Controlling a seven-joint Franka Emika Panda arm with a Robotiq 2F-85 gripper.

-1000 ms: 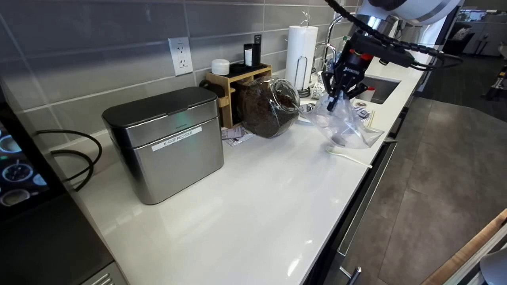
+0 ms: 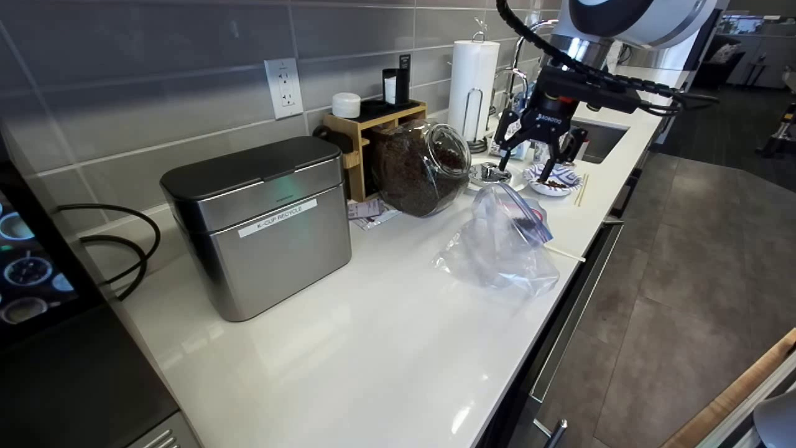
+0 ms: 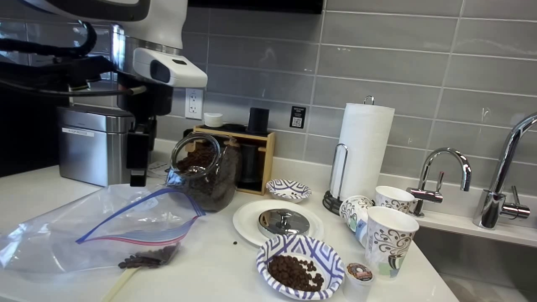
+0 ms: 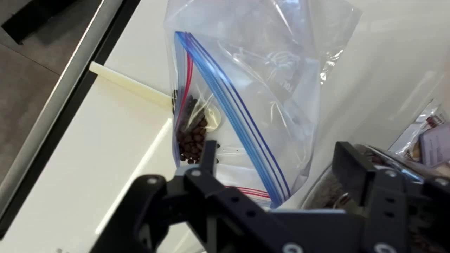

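A clear zip bag (image 4: 270, 84) with a blue and red seal lies on the counter, its mouth partly open and dark coffee beans (image 4: 193, 141) near the seal. In exterior view 2 the bag (image 3: 126, 216) spreads across the left front. My gripper is open above it, the fingers apart with nothing between them. In exterior view 1 the gripper (image 2: 526, 168) hangs over the counter behind the bag (image 2: 504, 250). A pale spoon (image 4: 130, 86) lies partly under the bag, its handle reaching the counter's front edge.
The tipped glass jar of coffee (image 3: 206, 176) lies close beside the bag. A patterned bowl of beans (image 3: 329, 264), a plate (image 3: 246, 216) with a metal lid, and paper cups (image 3: 390, 241) stand to the right. Counter near the steel bin (image 2: 283, 246) is clear.
A second ago the bag hung from my gripper. Now it rests on the counter over the spoon, the fingers are spread, and the gripper has moved slightly.
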